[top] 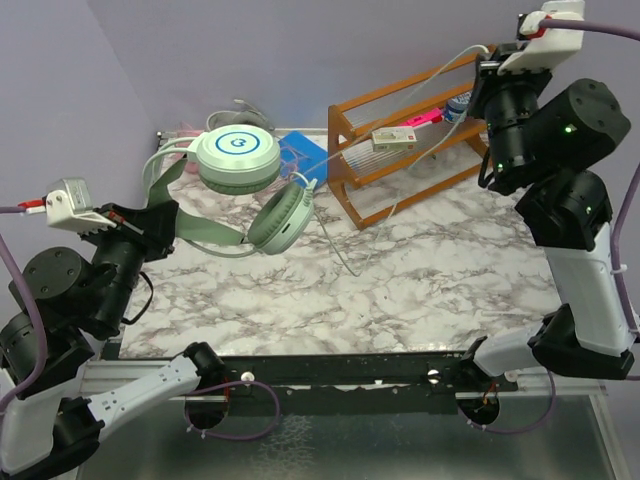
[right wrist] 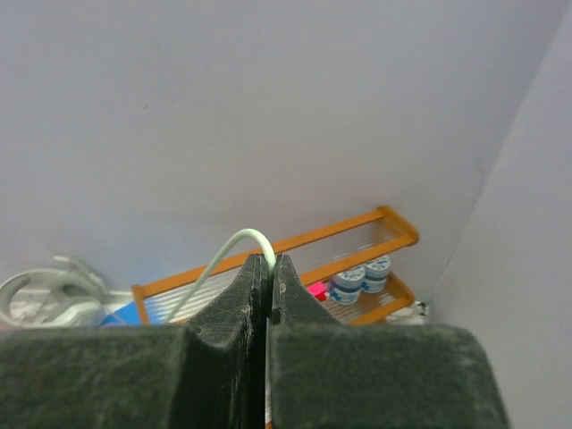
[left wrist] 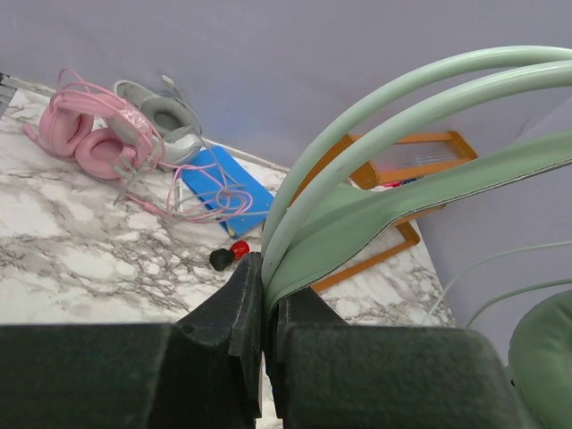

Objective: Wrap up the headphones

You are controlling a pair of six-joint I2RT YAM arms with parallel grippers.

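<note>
Mint-green headphones [top: 238,157] hang raised above the table at the left of the top view. My left gripper [top: 160,222] is shut on their headband [left wrist: 357,223], which passes between its fingers in the left wrist view. One earcup [top: 283,218] hangs toward the middle. A pale cable [top: 340,262] runs from that earcup, loops down over the table and rises to the upper right. There my right gripper [top: 486,62] is shut with the cable [right wrist: 250,234] pinched at its fingertips, high over the rack's right end.
A wooden rack [top: 338,170] holds a small box [top: 394,138] and tubs [right wrist: 348,284]. Behind the headphones lie a blue folder [top: 304,155], pink headphones [left wrist: 105,147] and grey ones [left wrist: 165,114]. The front middle of the marble table [top: 420,300] is clear.
</note>
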